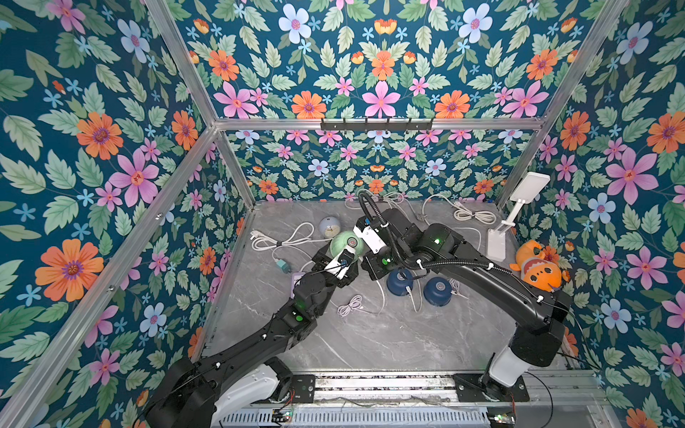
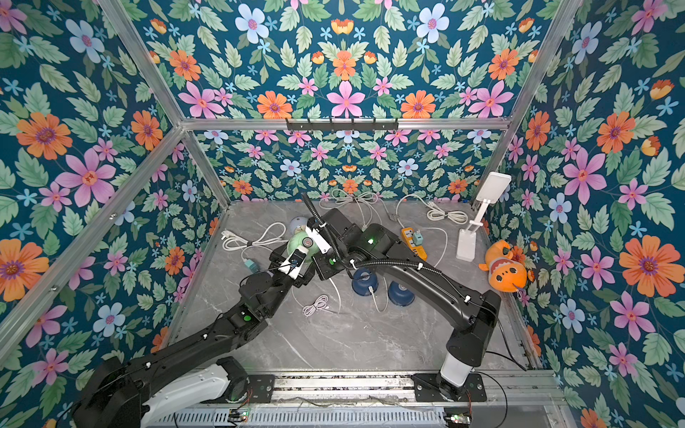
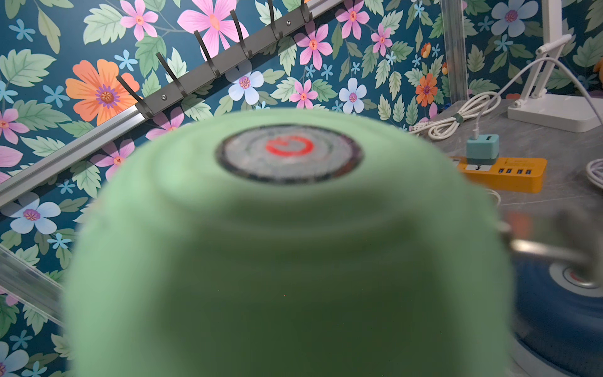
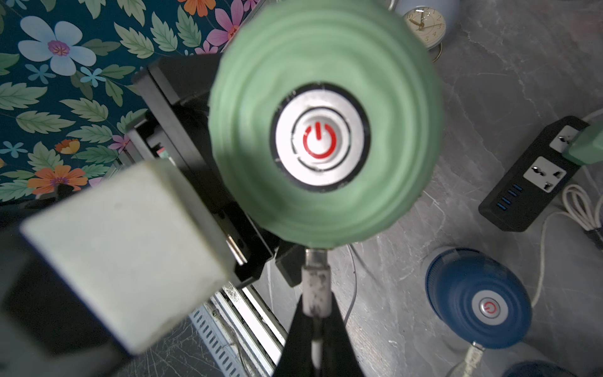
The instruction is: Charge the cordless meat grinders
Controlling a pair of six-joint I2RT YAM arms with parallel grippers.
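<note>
A green meat grinder (image 4: pixel 389 125) with a red power mark on top is at my left gripper (image 1: pixel 341 259), whose fingers stand open around it. Its body (image 3: pixel 282 270) fills the left wrist view and hides the left fingers. My right gripper is shut on a white charging plug (image 4: pixel 316 286), whose metal tip meets the grinder's lower edge; some metal still shows, and how deep it sits I cannot tell. Two blue grinders (image 1: pixel 400 282) (image 1: pixel 437 291) stand to the right on the table. One blue grinder (image 4: pixel 483 301) has a white cable plug at its side.
A black power strip (image 4: pixel 524 182) carries a green adapter (image 4: pixel 587 144). Farther right, a teal adapter (image 3: pixel 482 148) sits in an orange strip (image 3: pixel 524 176). Around them are a clock (image 1: pixel 329 227), coiled cables (image 1: pixel 474 214), a white lamp (image 1: pixel 497 242) and an orange toy (image 1: pixel 538 267). The front table is mostly clear.
</note>
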